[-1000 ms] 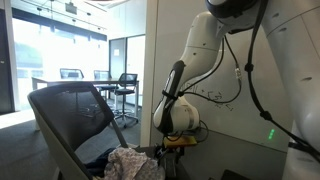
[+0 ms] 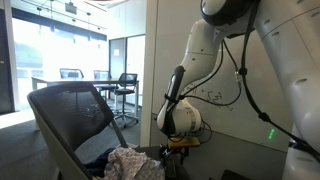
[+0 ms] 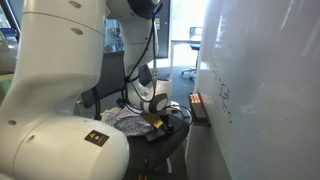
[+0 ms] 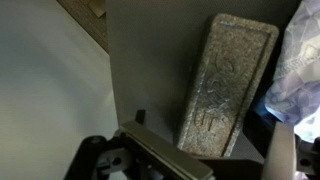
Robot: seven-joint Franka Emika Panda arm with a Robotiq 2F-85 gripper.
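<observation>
A grey, speckled rectangular block [image 4: 230,80], resembling a whiteboard eraser, rests on a dark surface in the wrist view. Its near end reaches down between the fingers of my gripper, which is open. One finger [image 4: 165,152] shows at the left of that end and the other at the right. Whether either touches the block, I cannot tell. From the first exterior view the gripper [image 2: 177,151] is low over the dark surface, beside the cloth. The second exterior view shows the gripper [image 3: 160,123] small and dark, pointing down.
A pale patterned cloth [image 4: 298,70] lies close to the block's right side, with dark blue fabric by it. A chair back [image 2: 72,118] stands left of the cloth. The whiteboard [image 3: 255,90] rises close beside the arm.
The arm has shifted very slightly to the right in the first exterior view, with the gripper still low. The cloth and chair look unmoved.
</observation>
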